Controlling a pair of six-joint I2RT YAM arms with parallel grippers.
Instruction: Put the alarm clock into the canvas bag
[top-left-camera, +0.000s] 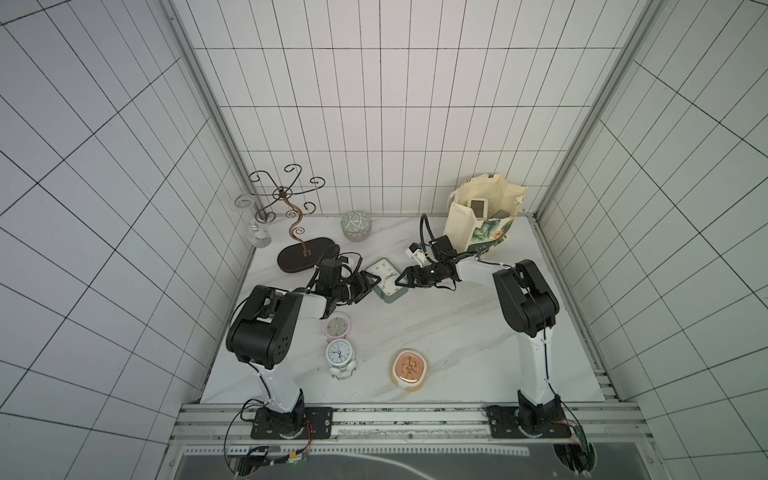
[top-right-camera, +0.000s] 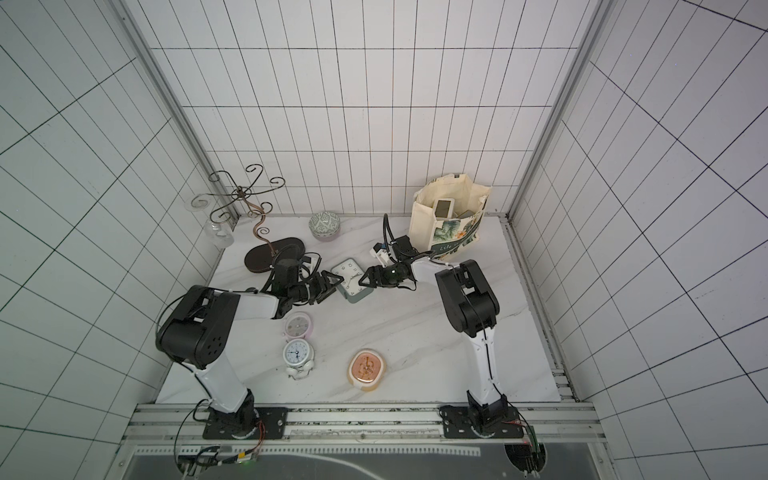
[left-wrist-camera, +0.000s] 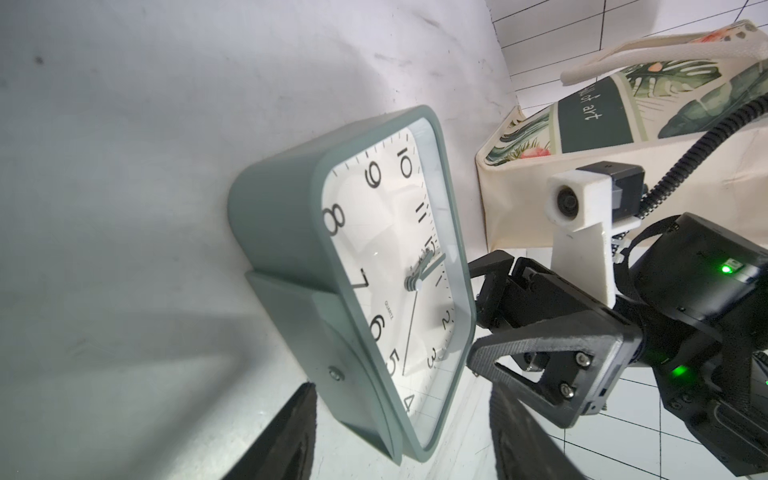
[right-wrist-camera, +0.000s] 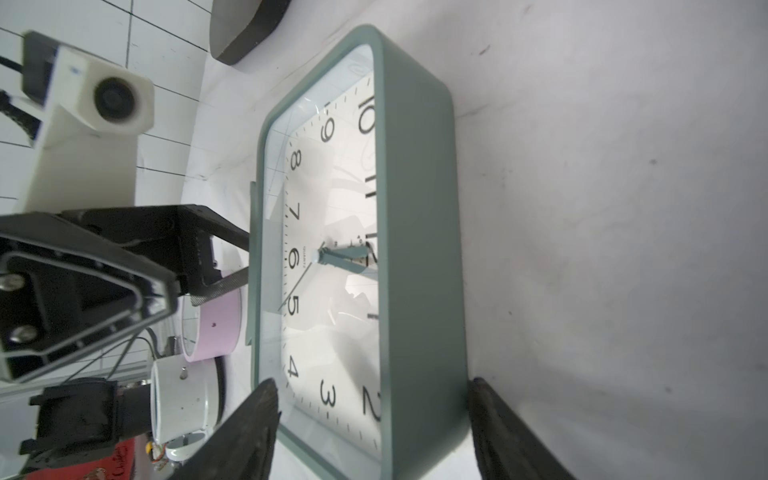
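A green square alarm clock (top-left-camera: 387, 276) with white face (left-wrist-camera: 400, 240) lies face up on the marble table between both grippers. My left gripper (top-left-camera: 366, 284) is at its left side; in the left wrist view its parted fingers frame the clock's lower end. My right gripper (top-right-camera: 366, 280) is open at the clock's right side, its fingertips low around the clock's body in the right wrist view. The canvas bag (top-right-camera: 432, 224), printed with leaves, stands at the back right with some items inside.
A scroll metal stand (top-left-camera: 304, 254), glass vessel (top-left-camera: 257, 233) and patterned pot (top-left-camera: 357, 224) line the back left. A pink clock (top-left-camera: 337, 326), white clock (top-left-camera: 340, 353) and orange round clock (top-left-camera: 409, 368) sit in front. The right front is clear.
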